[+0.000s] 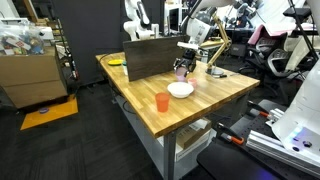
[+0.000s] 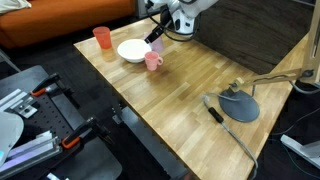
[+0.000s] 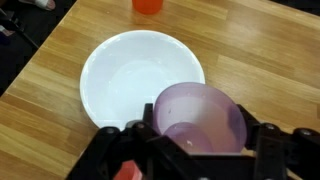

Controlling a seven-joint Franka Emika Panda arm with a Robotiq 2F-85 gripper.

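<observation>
A translucent pinkish-purple cup (image 3: 200,117) is between the fingers of my gripper, which is shut on it. In the wrist view its round mouth overlaps the lower right edge of a white bowl (image 3: 135,75). Seen from the second exterior view, the cup (image 2: 155,44) is just behind the bowl (image 2: 131,51), with the gripper (image 2: 158,33) at it. A pink mug (image 2: 153,61) stands close by; only a bit of the mug (image 3: 129,172) shows at the bottom of the wrist view. Whether the cup touches the table is unclear.
An orange-red cup (image 2: 102,37) stands beyond the bowl, near the table's end. A lamp with a round grey base (image 2: 238,106) and a cable occupies the other end. Bare wood (image 2: 160,95) lies between. A dark panel (image 1: 150,57) stands along the back.
</observation>
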